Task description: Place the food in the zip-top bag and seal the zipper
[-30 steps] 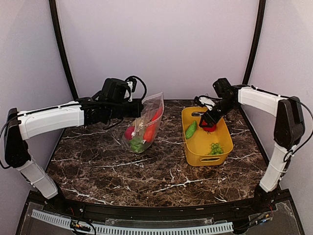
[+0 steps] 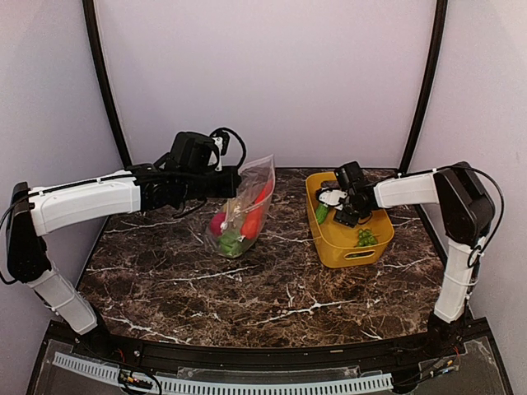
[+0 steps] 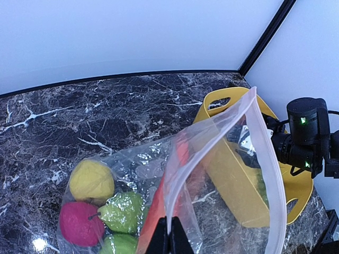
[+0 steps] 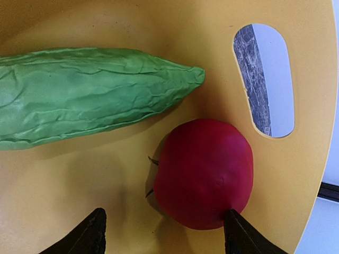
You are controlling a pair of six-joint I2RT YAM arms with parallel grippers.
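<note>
The clear zip top bag (image 2: 247,206) stands left of centre, held at its rim by my shut left gripper. In it show a red pepper (image 2: 251,222), a pink fruit (image 3: 79,222), a yellow fruit (image 3: 91,180) and green ones (image 3: 121,211). My right gripper is open, low inside the yellow bin (image 2: 346,255), just beside a red tomato-like food (image 4: 204,172). A green ridged cucumber or gourd (image 4: 95,95) lies in the bin, as do green grapes (image 2: 366,237).
The marble table (image 2: 288,304) is clear in front of bag and bin. Walls stand close at the back and sides; the bin sits near the back right.
My right gripper has moved down and leftward into the bin, and the bin has shifted slightly toward the back. The left arm and bag are still.
</note>
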